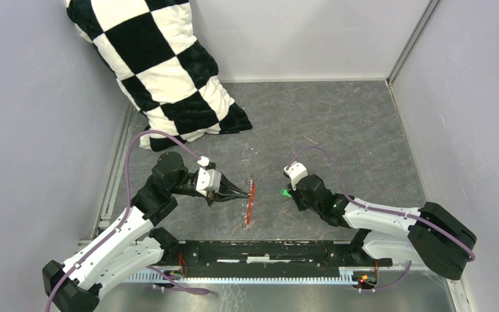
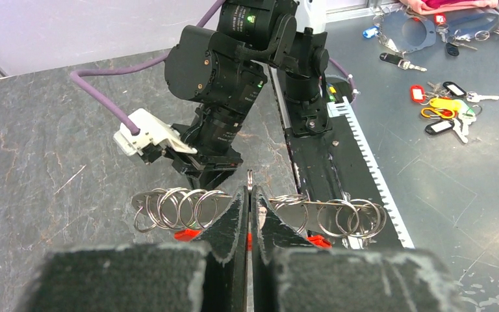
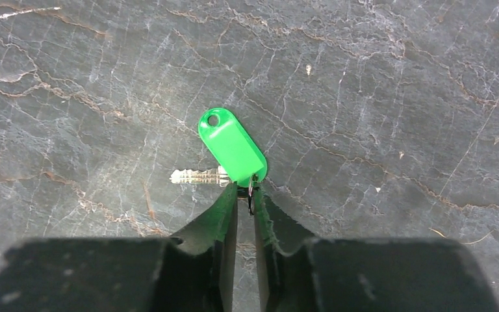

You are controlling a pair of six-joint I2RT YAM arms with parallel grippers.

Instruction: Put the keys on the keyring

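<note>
My left gripper is shut on the keyring holder, a long bar with red parts. In the left wrist view, metal rings hang along both of its ends, either side of the fingertips. Lying on the grey floor is a green key tag with a silver key poking out to its left. Just at the tag's lower end is my right gripper, partly open. A thin ring stands between its fingertips, with a gap visible beside it.
More keys with coloured tags lie beyond the toothed rail in the left wrist view. A checkered pillow leans at the back left. Free floor stretches behind the right arm.
</note>
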